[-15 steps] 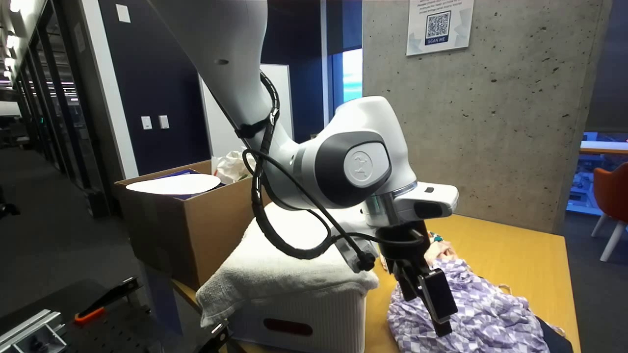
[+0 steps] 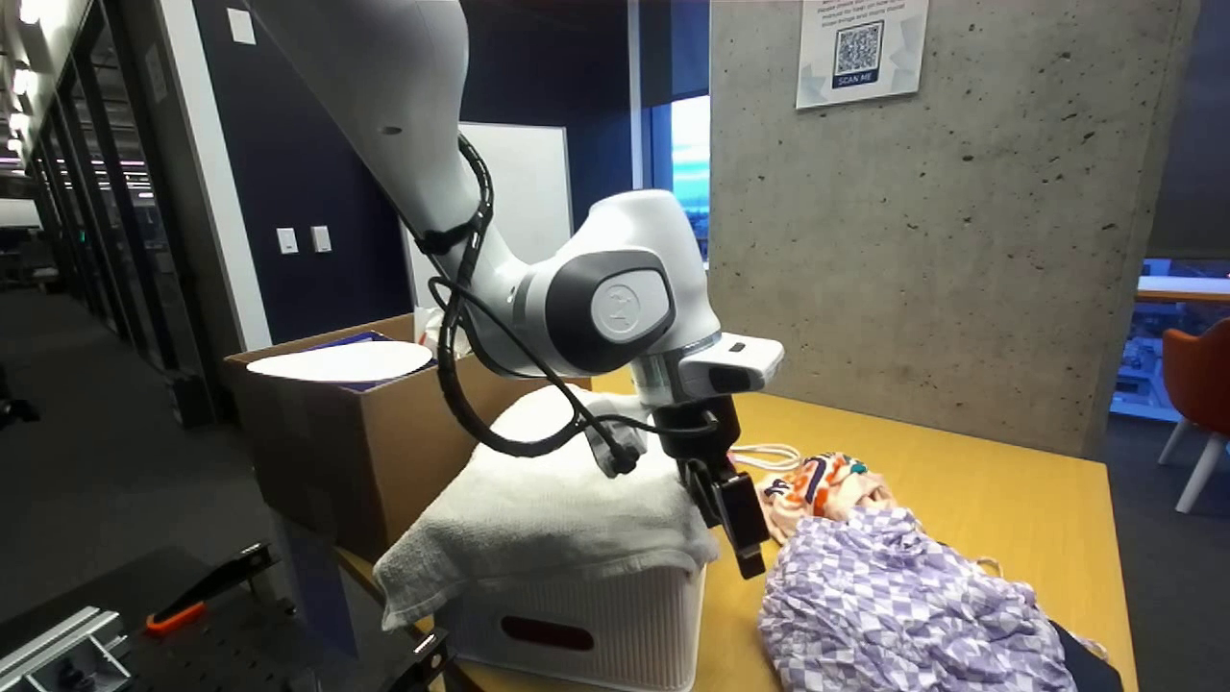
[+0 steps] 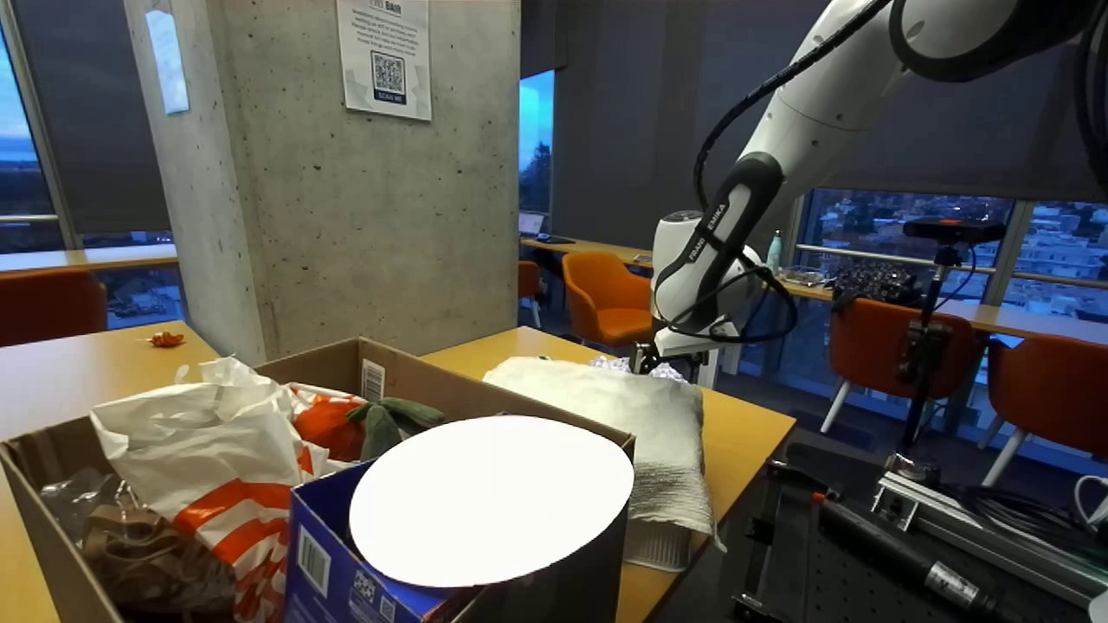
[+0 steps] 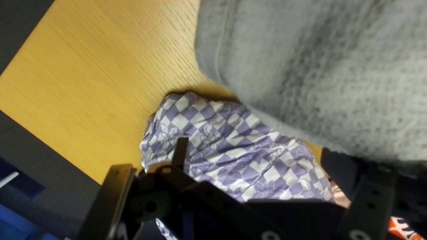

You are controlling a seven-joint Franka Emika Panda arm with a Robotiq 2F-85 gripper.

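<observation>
In exterior view 1, a white towel [image 2: 542,507] is draped over a white ribbed bin [image 2: 646,623] on the table. My gripper [image 2: 744,548] points down just beyond the towel's right edge, above the table. A purple-and-white checkered cloth [image 2: 911,605] lies crumpled to its right. In the wrist view, the towel [image 4: 340,80] fills the upper right, close to the camera, and the checkered cloth [image 4: 240,148] spreads below it. My fingers [image 4: 114,192] stand wide apart in the wrist view, with no cloth visibly gripped. The forearm hides part of the towel.
A cardboard box [image 2: 306,461] with bags and a blue box [image 3: 332,540] stands beside the bin. A peach patterned cloth [image 2: 830,490] lies behind the checkered one. Bare table [image 2: 992,496] shows toward the concrete pillar [image 2: 922,254].
My arm and gripper have moved left in exterior view 1, from over the checkered cloth to the towel's edge. The towel and bin have shifted slightly left. The checkered cloth looks unmoved.
</observation>
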